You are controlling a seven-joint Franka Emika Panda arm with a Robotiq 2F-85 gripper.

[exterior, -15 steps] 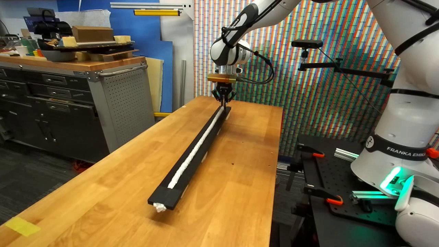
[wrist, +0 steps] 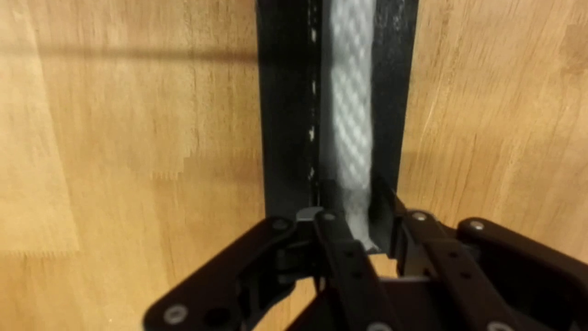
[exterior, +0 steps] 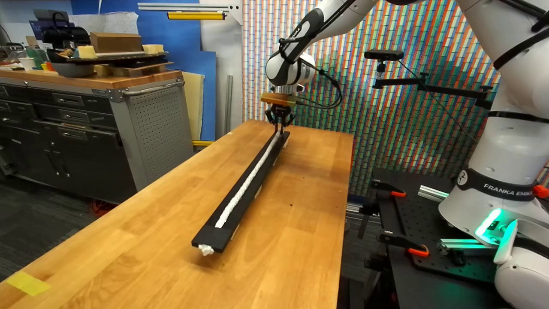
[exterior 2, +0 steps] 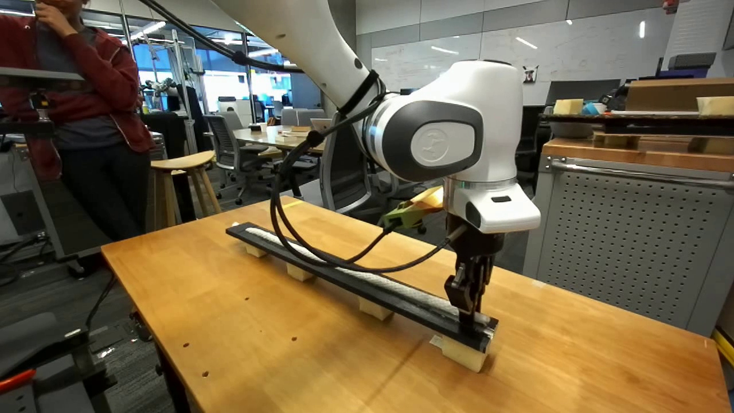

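A long black board [exterior 2: 323, 279] with a lengthwise groove lies on the wooden table. Along the groove runs a white rope [wrist: 353, 105], its frayed near end [exterior: 206, 249] poking out past the board in the first exterior view. At the board's far end my gripper [exterior: 278, 129] points straight down. The wrist view has its dark fingers [wrist: 386, 201] on both sides of the rope's end, standing apart. The second exterior view puts the gripper [exterior 2: 466, 318] low at the board's end; contact of the fingertips with the rope is hard to make out.
Pale wooden blocks [exterior 2: 375, 308] prop the board above the table [exterior: 303, 231]. Bare tabletop stretches along both sides. A tool cabinet [exterior: 154, 118] stands beyond one edge, and a person [exterior 2: 89, 89] is in the background.
The board and rope have slid a little away from the first exterior camera, towards the far end. My gripper has shifted slightly the same way, and its fingers look farther apart.
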